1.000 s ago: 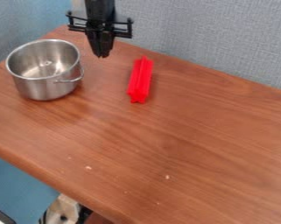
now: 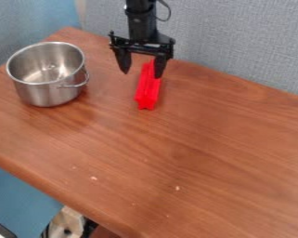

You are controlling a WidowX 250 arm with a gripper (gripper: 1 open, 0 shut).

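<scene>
A black gripper [image 2: 142,61] hangs at the top middle of the camera view, its two fingers apart, just over the far end of a red elongated block [image 2: 148,91] lying on the wooden table. I cannot see anything held between the fingers. A steel pot [image 2: 45,88] with handles stands on the table to the left of the gripper.
The wooden table [image 2: 188,167] is clear at the right and front. A grey textured wall [image 2: 238,42] runs along the back, and the table's edge drops off at the lower left.
The gripper has moved right and down from behind the pot to over the red block, and its fingers now show spread apart. The pot and block have not moved.
</scene>
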